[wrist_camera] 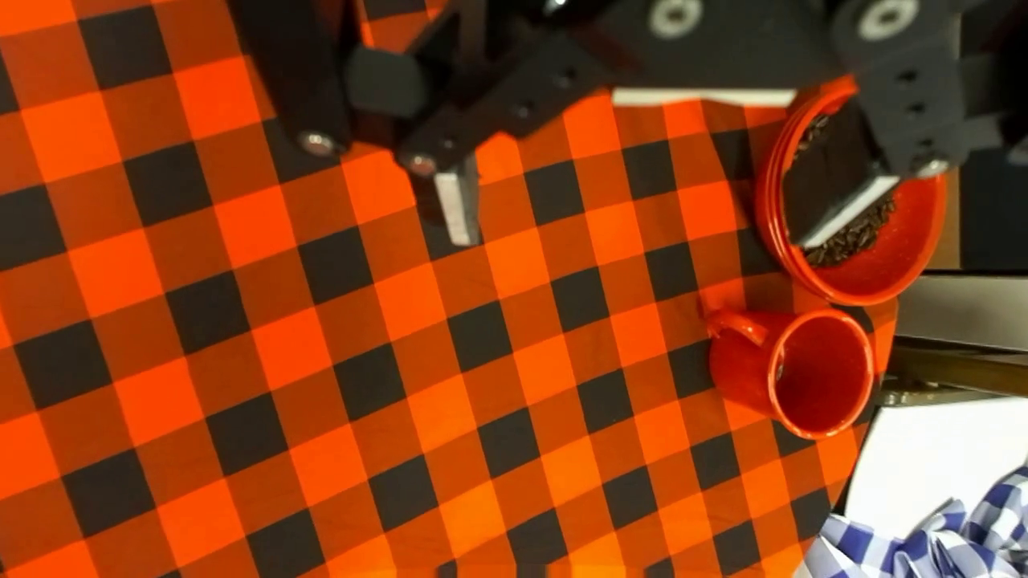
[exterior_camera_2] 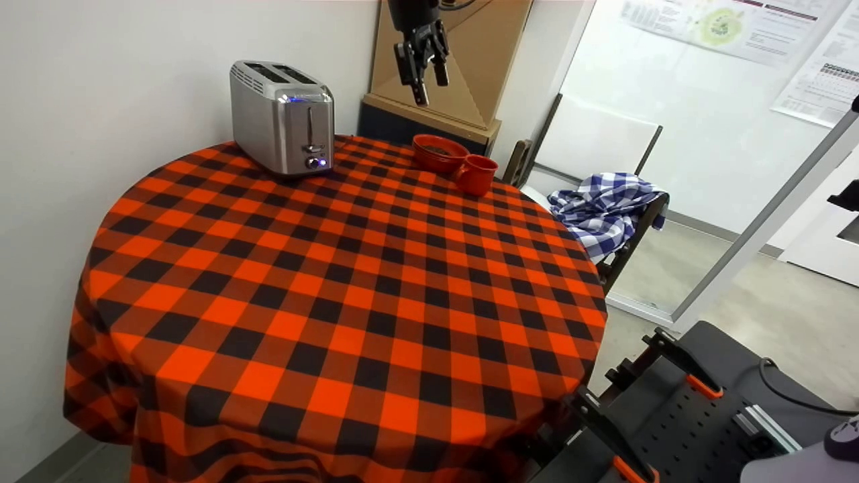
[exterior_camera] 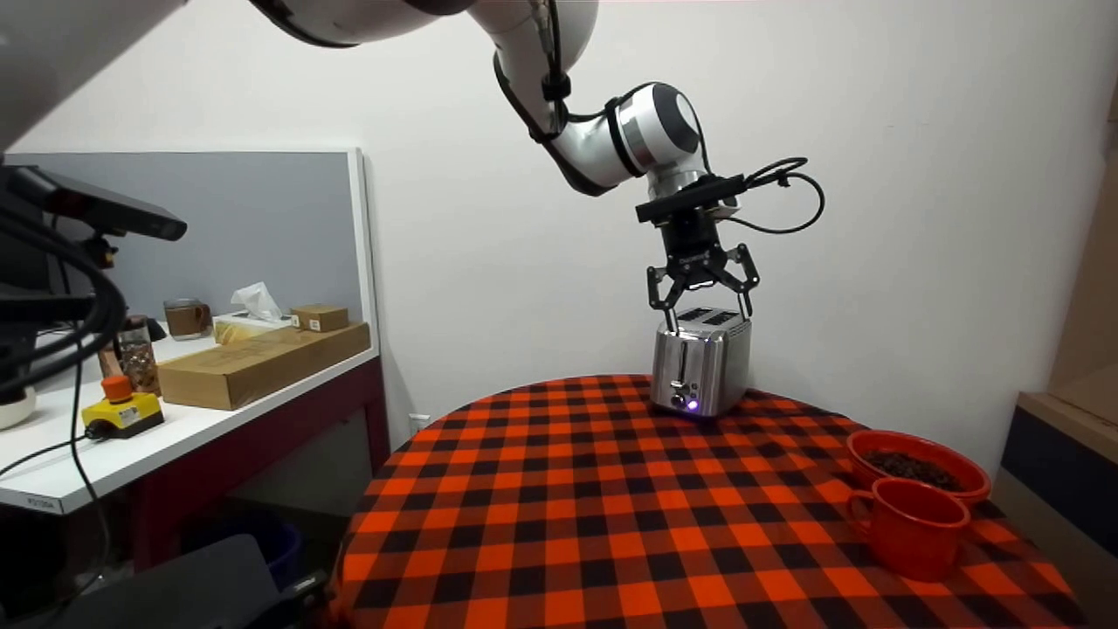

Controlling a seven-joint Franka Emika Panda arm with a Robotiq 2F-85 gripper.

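Note:
My gripper [exterior_camera: 709, 316] is open, its two fingers spread wide and nothing between them. In the first exterior view it overlaps the top of the silver toaster [exterior_camera: 700, 369], but the second exterior view puts the gripper [exterior_camera_2: 431, 88] well to the toaster's right, in the air. A red mug [wrist_camera: 792, 374] stands upright near the table edge, beside a red bowl [wrist_camera: 915, 231] of dark brown beans. From the wrist, one finger [wrist_camera: 457, 207] shows over bare cloth, while the other partly hides the bowl.
A red-and-black checked cloth covers the round table [exterior_camera_2: 338, 322], whose middle is clear. The toaster [exterior_camera_2: 282, 121] sits close to the wall. Beyond the table are a chair with a blue-checked cloth [exterior_camera_2: 608, 213] and a leaning cardboard sheet [exterior_camera_2: 467, 72].

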